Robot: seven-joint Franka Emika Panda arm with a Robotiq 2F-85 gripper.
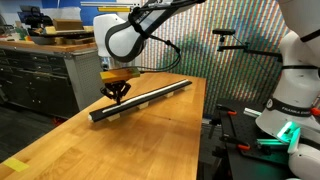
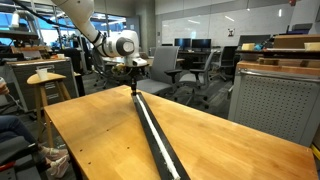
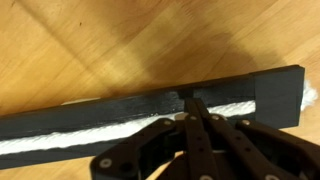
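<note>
A long, flat black bar point(image 1: 155, 96) with a white strip along its middle lies on the wooden table. In the wrist view the strip point(image 3: 85, 137) looks like white fibre or cloth, with a frayed tuft point(image 3: 309, 95) past the dark band at the right end. My gripper is shut and points down over the bar near that end. Nothing clearly shows between its fingers. Whether the tips touch the bar, I cannot tell. In exterior view 2 the gripper point(image 2: 134, 93) stands at the bar's far end.
Wide bare table point(image 1: 90, 150) lies on both sides of the bar. A yellow patch point(image 1: 15, 163) marks the table's left part in exterior view 1. Behind the table are a grey cabinet point(image 2: 262, 105), office chairs point(image 2: 191, 88) and a wooden stool point(image 2: 48, 92).
</note>
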